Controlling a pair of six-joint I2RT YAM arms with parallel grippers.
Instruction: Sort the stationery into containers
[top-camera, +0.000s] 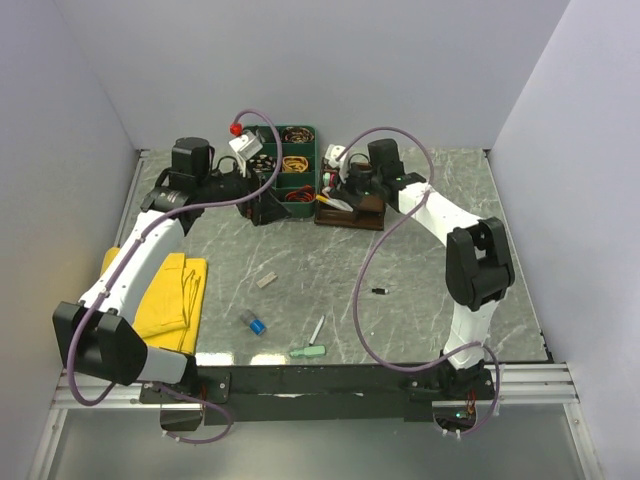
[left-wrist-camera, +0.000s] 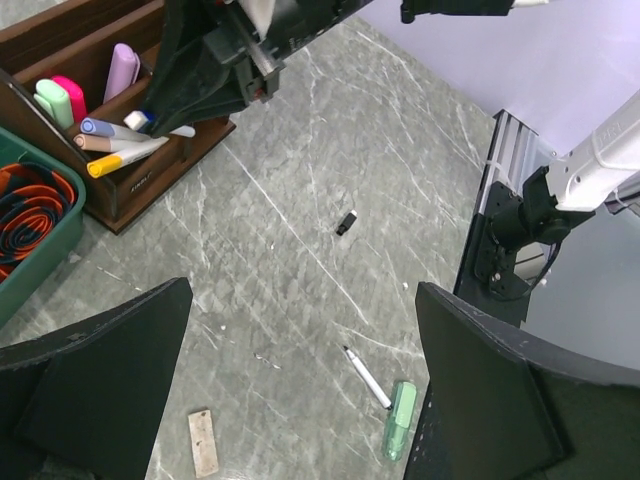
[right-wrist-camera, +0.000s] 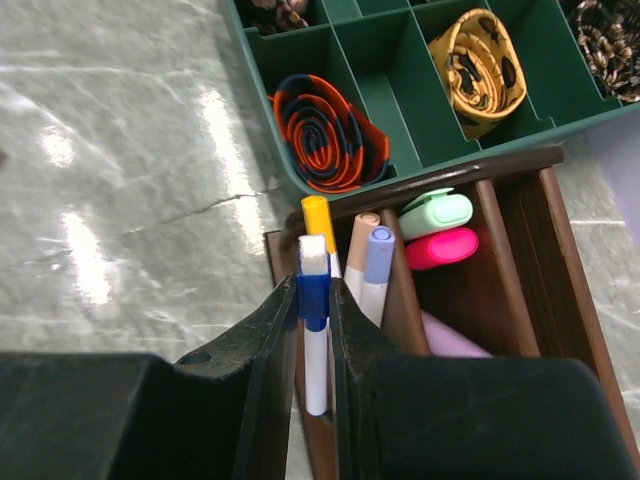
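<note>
The brown wooden organizer (right-wrist-camera: 558, 250) holds pink and green highlighters, a purple one and several markers in the right wrist view. My right gripper is shut on a white-and-blue marker (right-wrist-camera: 315, 370) at its front compartment, beside the yellow-capped marker (right-wrist-camera: 317, 215). My left gripper is open over the table, left of the organizer. Below on the table lie a white pen (left-wrist-camera: 367, 377), a green highlighter (left-wrist-camera: 401, 420), a pale eraser-like block (left-wrist-camera: 203, 443), a small black item (left-wrist-camera: 347, 222) and a blue object (top-camera: 256, 325).
A green divided tray (right-wrist-camera: 395, 125) with coiled items stands against the organizer's left. Folded yellow cloth (top-camera: 160, 310) lies at the left front. The middle and right of the marble table are mostly clear.
</note>
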